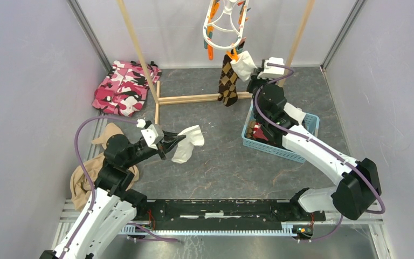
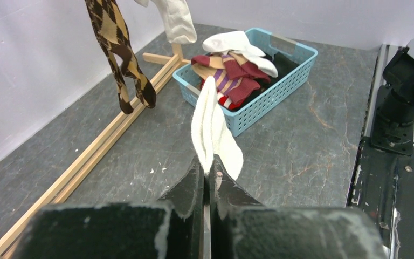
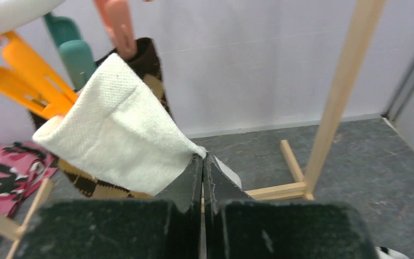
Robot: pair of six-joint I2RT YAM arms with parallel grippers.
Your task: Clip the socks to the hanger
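Note:
The white round hanger (image 1: 224, 27) hangs at the top, tilted, with coloured clips along its rim. One white sock (image 1: 244, 66) hangs from an orange clip (image 3: 43, 81) and stretches sideways to my right gripper, which is shut with the sock's cloth pinched at its fingertips. Next to it two brown argyle socks hang under the rim, near a pink clip (image 3: 119, 27). Over the open floor, my left gripper is shut on another white sock (image 2: 210, 127), which droops from its fingertips.
At the right, a blue basket (image 1: 272, 151) holds several more socks, partly under the right arm. A wooden stand (image 1: 188, 99) crosses the back of the floor. Pink camouflage cloth (image 1: 125, 89) and tan cloth (image 1: 81, 189) lie at the left. The middle floor is clear.

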